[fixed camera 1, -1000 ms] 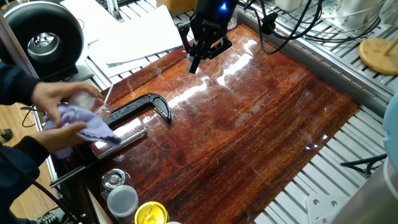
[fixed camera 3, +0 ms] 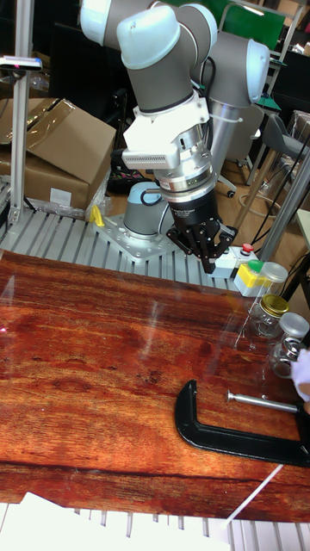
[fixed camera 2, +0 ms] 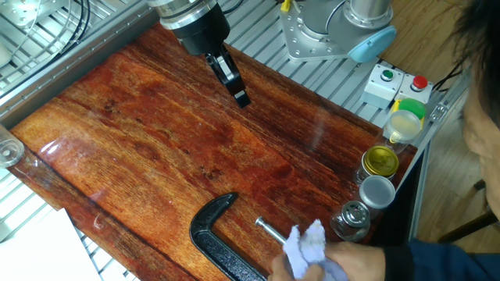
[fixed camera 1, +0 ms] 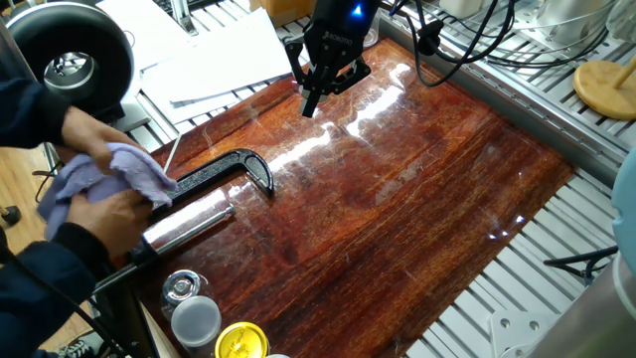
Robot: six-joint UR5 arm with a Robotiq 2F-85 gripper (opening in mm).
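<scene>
My gripper (fixed camera 1: 310,105) hangs above the wooden board (fixed camera 1: 417,199), its two fingers together and nothing showing between them. The fingertips also point down over bare wood in the second exterior view, where the gripper (fixed camera 2: 243,101) looks shut. A person's hands hold a lilac cloth (fixed camera 1: 119,179) at the board's edge. Beside them a black C-clamp (fixed camera 2: 215,238) lies at that edge, its metal screw (fixed camera 3: 266,401) lying alongside. Several jars stand in a row, among them one with a yellow lid (fixed camera 2: 381,161) and one with a grey lid (fixed camera 2: 376,192).
Near the arm's base is a box with green and red buttons (fixed camera 2: 419,82). White paper sheets (fixed camera 1: 214,60) lie past one board edge, and a round wooden piece (fixed camera 1: 606,88) sits beyond another. Cables (fixed camera 1: 477,45) hang beside the gripper. Most of the board is clear.
The person's hands and the cloth have shifted and turned at the board's edge; a clear object seen in the hands earlier is now hidden. My gripper has stayed still.
</scene>
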